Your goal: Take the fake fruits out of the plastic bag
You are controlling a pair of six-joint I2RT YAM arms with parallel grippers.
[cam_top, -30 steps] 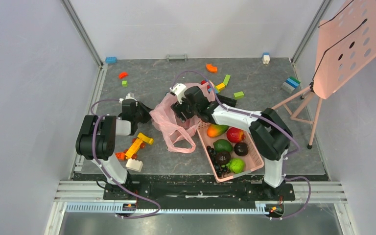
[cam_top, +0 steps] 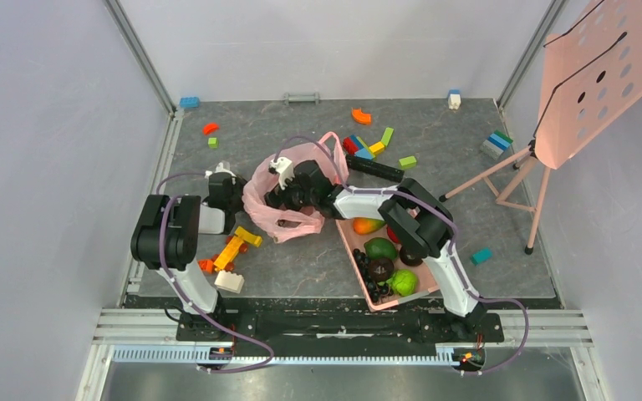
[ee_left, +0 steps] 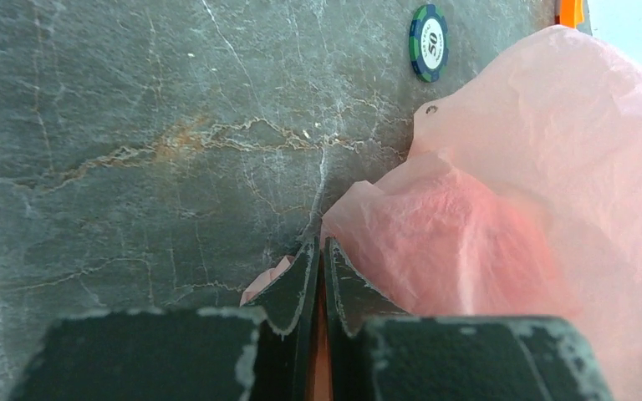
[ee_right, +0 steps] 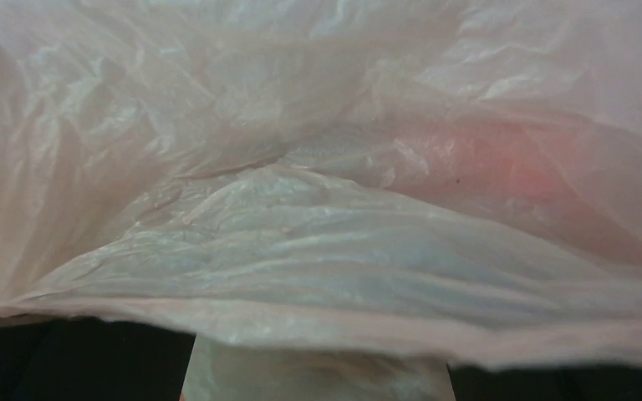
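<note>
The pink plastic bag [cam_top: 255, 188] lies bunched mid-table between the arms. At its left side my left gripper [cam_top: 242, 178] is shut on the bag's plastic, a pink strip showing between the fingers in the left wrist view. My right gripper [cam_top: 277, 197] reaches into the bag from the right. In the right wrist view a fold of plastic [ee_right: 343, 259] covers its fingertips; the dark finger parts at the bottom stand wide apart, only plastic showing between them. A reddish patch shows through the film in both wrist views; what fruit it is, I cannot tell.
A pink basket [cam_top: 353, 271] holding several fruits stands right of the bag, partly under my right arm. A yellow-orange toy [cam_top: 232, 251] and a white block [cam_top: 229, 281] lie near the left arm. Coloured blocks and a black cylinder [cam_top: 374, 169] lie behind the bag.
My right gripper has moved left and deeper into the bag. The bag has shifted left and bulges; plastic now covers the right fingertips. The left arm has barely moved.
</note>
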